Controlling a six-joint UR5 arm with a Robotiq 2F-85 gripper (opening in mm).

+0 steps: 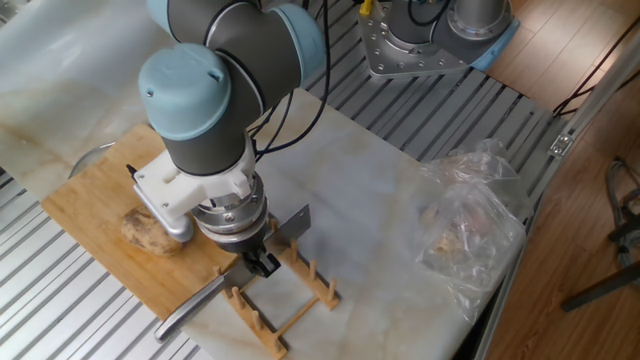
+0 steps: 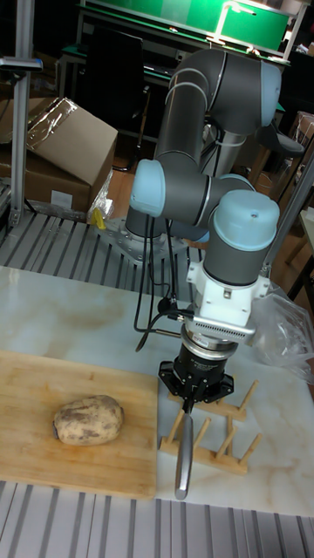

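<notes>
A knife (image 1: 195, 305) with a silver handle and a flat blade lies across the wooden rack (image 1: 298, 318), its blade among the upright pegs. My gripper (image 1: 263, 265) points down over the rack, shut on the knife between handle and blade. In the other exterior view, the knife's handle (image 2: 185, 460) points toward the camera below my gripper (image 2: 190, 398). Part of the rack (image 2: 223, 456) shows to its right. The blade is mostly hidden there behind the handle and gripper.
A potato (image 2: 88, 420) rests on the wooden cutting board (image 2: 46, 470), left of the gripper. A clear plastic bag (image 1: 470, 235) with something inside lies at the table's right edge. Bare tabletop (image 1: 370, 200) separates the rack from the bag.
</notes>
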